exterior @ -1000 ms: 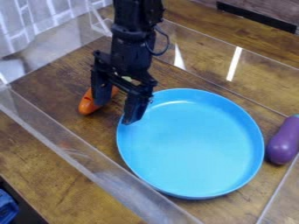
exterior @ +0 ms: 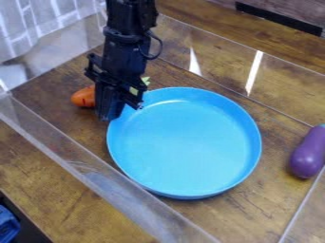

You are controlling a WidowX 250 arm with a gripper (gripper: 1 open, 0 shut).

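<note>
My black gripper [exterior: 112,102] reaches down over the left rim of a blue plate [exterior: 184,142], its fingertips low at the rim. The fingers look close together; I see nothing clearly held between them. An orange carrot-like object [exterior: 84,98] lies just left of the gripper, partly hidden behind it. A small pale green item is partly visible behind the gripper, at the plate's upper left.
A purple eggplant [exterior: 307,152] lies at the right on the wooden surface [exterior: 64,161]. Clear walls border the workspace on the left and right. A dark blue object [exterior: 8,228] is at the lower left corner, outside the wall.
The gripper has drawn narrower and moved left. The blue plate has shifted left and up, toward the carrot, which now sits farther left and higher in view.
</note>
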